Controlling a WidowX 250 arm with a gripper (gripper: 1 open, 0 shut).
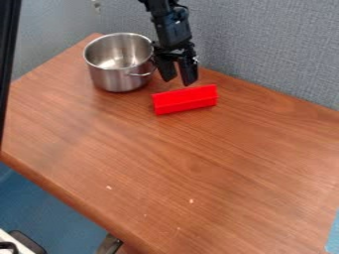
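Note:
My black gripper point(177, 71) hangs from the top of the view, just right of a steel pot point(117, 75) with a side handle. Its two fingers look spread apart, with nothing visible between them. A red rectangular block point(184, 99) lies on the wooden table just below and in front of the gripper, apart from it.
The wooden table point(159, 179) is clear across its front and right. A grey padded wall point(279, 60) stands behind. A dark vertical post runs along the left edge of the view.

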